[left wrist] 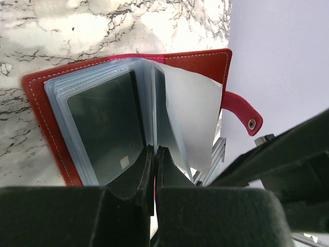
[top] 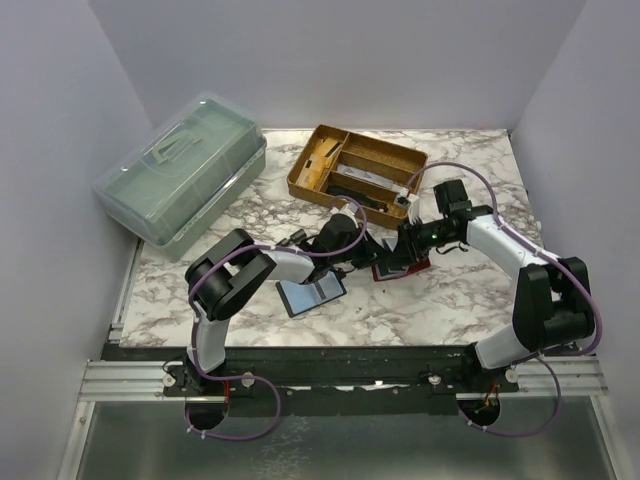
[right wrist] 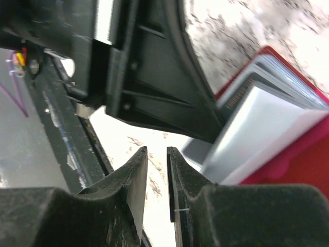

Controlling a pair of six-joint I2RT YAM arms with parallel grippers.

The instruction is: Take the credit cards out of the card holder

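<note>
The red card holder (left wrist: 47, 118) lies open on the marble table, its clear sleeves (left wrist: 74, 82) showing a dark card, with a white sleeve page (left wrist: 193, 113) lifted on one side. My left gripper is shut at the sleeve edge; only a thin sleeve edge shows at its tips. My right gripper is over the table beside the holder, its fingertips close together with a narrow gap; I cannot see anything between them. The other arm's black gripper fills much of the upper right wrist view.
A brown divided tray (top: 385, 152) stands behind, a clear lidded box (top: 180, 160) at left, and a blue-grey pad (top: 305, 298) lies front left. The front right of the table is clear.
</note>
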